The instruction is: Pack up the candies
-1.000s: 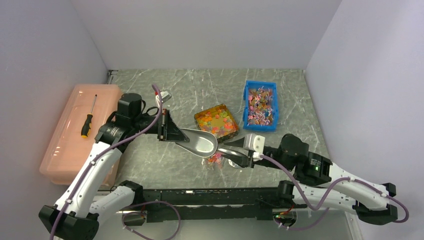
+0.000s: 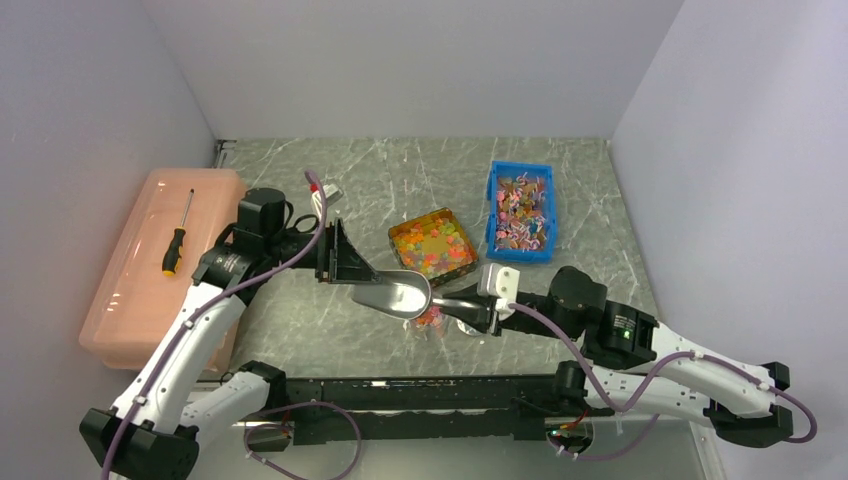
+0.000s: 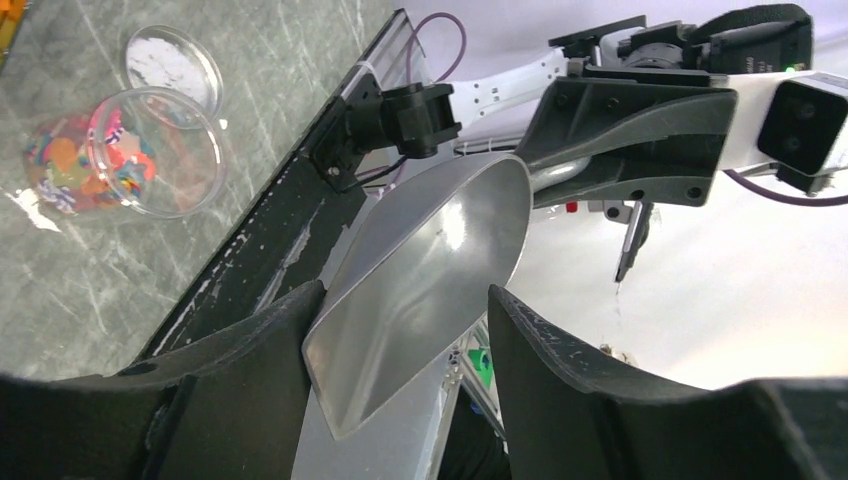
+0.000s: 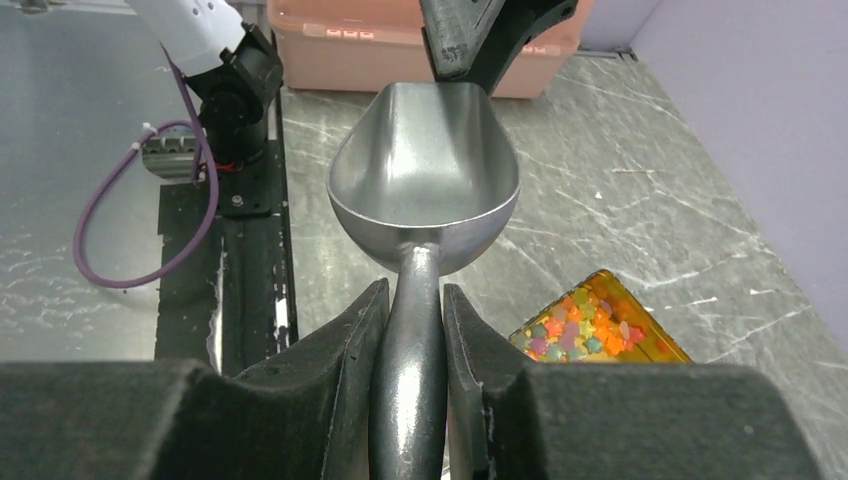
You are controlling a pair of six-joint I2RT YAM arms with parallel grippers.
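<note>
A bare, empty metal scoop [image 2: 396, 293] hangs over the counter between both arms. My right gripper is shut on the scoop's handle [image 4: 408, 400]. At the scoop's other end, my left gripper has its fingers apart, with the scoop's tip in the gap; one finger [image 3: 270, 350] lies against or very near the tip's edge, while room shows toward the other finger. Gummy candies lie in an amber tray [image 2: 398, 255], and wrapped-looking candies fill a blue basket [image 2: 491, 215]. Below the scoop, a clear jar [image 3: 195, 185] lies with colourful candies inside.
A round clear lid [image 3: 175, 62] rests beside the jar. On the left, a pink box [image 2: 120, 290] carries a screwdriver [image 2: 174, 250]. A small white-and-red object [image 2: 328, 196] sits behind the left gripper. Far counter space is largely clear.
The scoop and right gripper have shifted slightly left, and the scoop's angle has changed a little. The left arm has barely moved. Trays and jar stay put.
</note>
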